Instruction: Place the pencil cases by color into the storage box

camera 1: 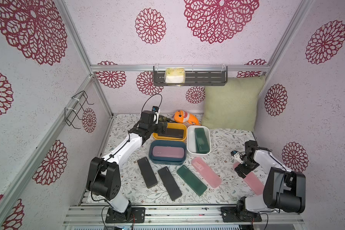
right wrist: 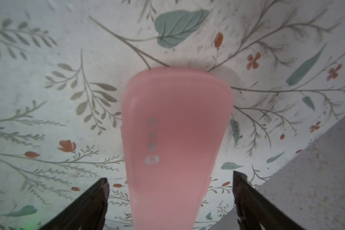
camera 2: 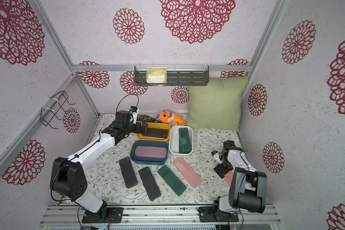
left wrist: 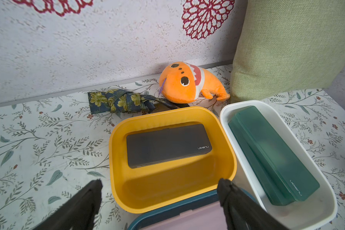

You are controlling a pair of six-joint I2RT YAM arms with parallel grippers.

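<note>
A black case lies in the yellow box, two stacked green ones in the white box, a pink one in the blue box. My open left gripper hangs empty over the boxes. My open right gripper straddles the end of a pink case at the right, holding nothing. Two black cases, a green case and another pink case lie on the front of the table.
An orange plush, a floral cloth item and a green pillow are at the back. A rack hangs above. Free table shows left of the boxes and between the white box and my right arm.
</note>
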